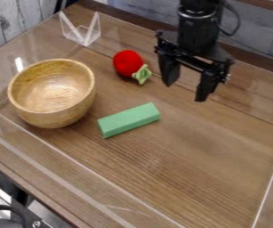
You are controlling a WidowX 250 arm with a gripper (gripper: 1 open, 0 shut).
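The black gripper (pixel 188 67) hangs over the upper middle of the wooden table, its two finger tips pointing down, spread apart, with no object seen between them. To its left lie a red object with a green part (pixel 130 62), a green block (pixel 129 119) lower in the middle, and a large tan bowl (pixel 52 89) at the left.
A small clear wire-like or plastic item (pixel 82 28) stands at the back left. Dark cables lie at the lower left corner. The right and front of the table (pixel 210 169) are clear.
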